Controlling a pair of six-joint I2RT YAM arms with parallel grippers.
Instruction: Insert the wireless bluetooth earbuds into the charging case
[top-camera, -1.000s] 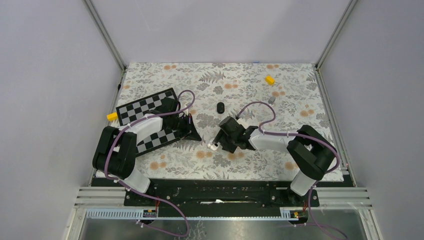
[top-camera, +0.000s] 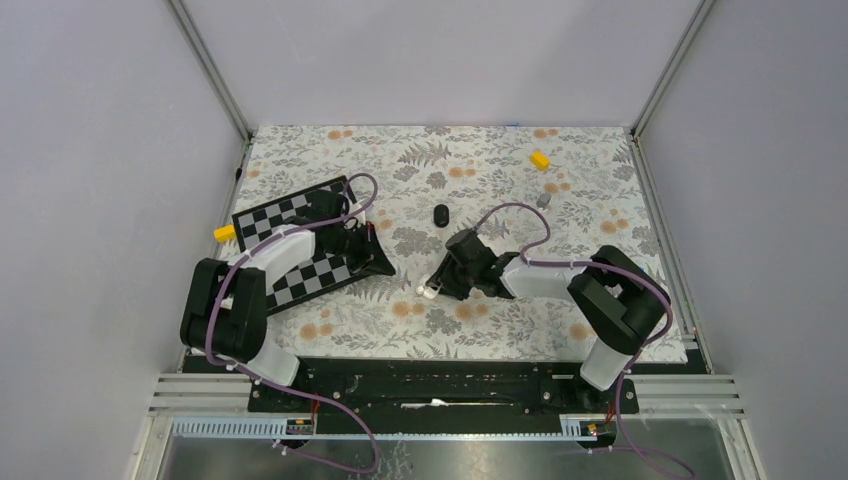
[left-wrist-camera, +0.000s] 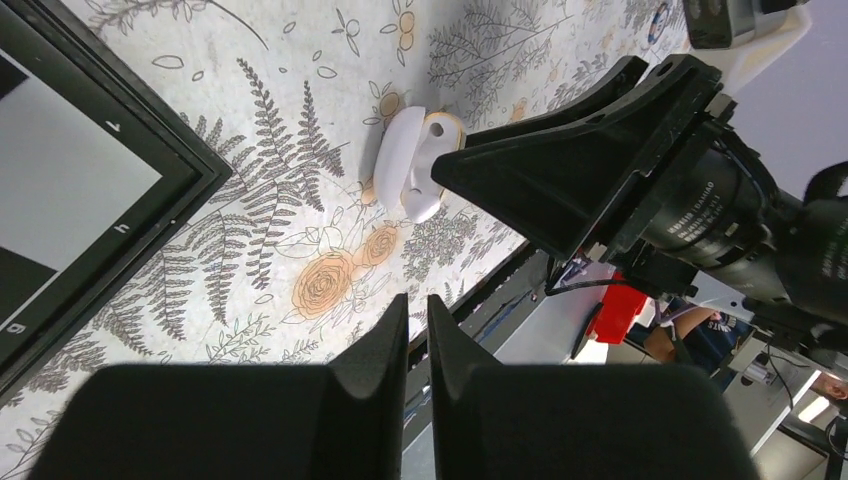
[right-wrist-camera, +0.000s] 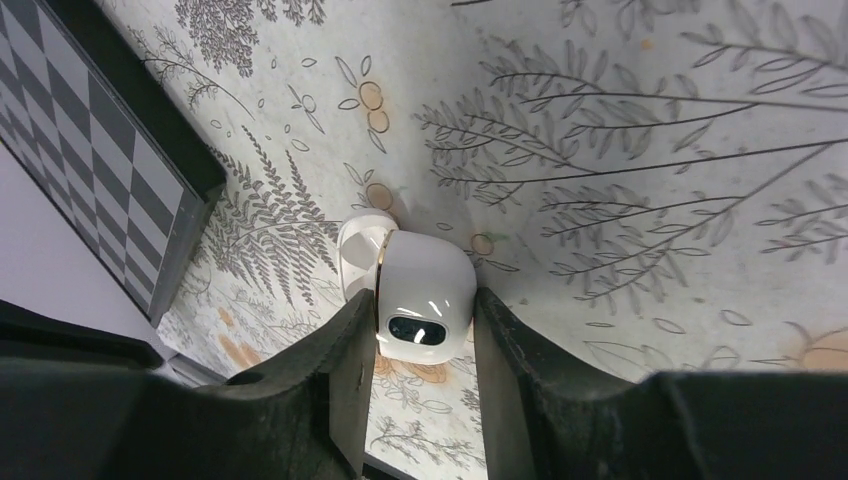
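The white charging case sits on the floral mat near the middle front. My right gripper is shut on it, fingertips on either side of its rounded body, with the lid side behind. In the left wrist view the case shows its white interior beside the right gripper. My left gripper hangs just left of the case at the board's edge; its fingertips stand close together with a narrow gap, nothing visible between them. I cannot make out separate earbuds with certainty.
A checkered board lies under the left arm. A black oval object, a yellow block and a small grey item lie toward the back. Mat around the case is mostly clear.
My left gripper has shifted slightly toward the left and back. My right gripper has moved slightly around the case, with the case shifting a little rightward.
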